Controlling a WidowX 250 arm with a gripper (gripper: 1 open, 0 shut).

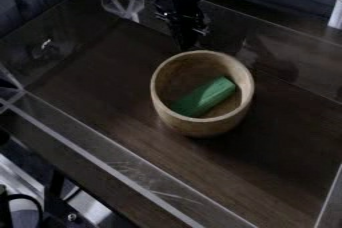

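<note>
A wooden bowl (pixel 187 124) stands on the dark board inside a clear-walled tray, with a green oblong object (pixel 206 96) lying in it. My black gripper (pixel 186 42) hangs at the top of the view, just behind and above the bowl's far rim; it looks shut, with nothing visible between its fingers, though the dark background makes the tips hard to see.
Clear acrylic walls (pixel 127 155) surround the board (pixel 100 92). Bare board lies left, right and in front of the bowl. A white object (pixel 335 10) stands at the top right edge, and dark equipment sits outside at the lower left.
</note>
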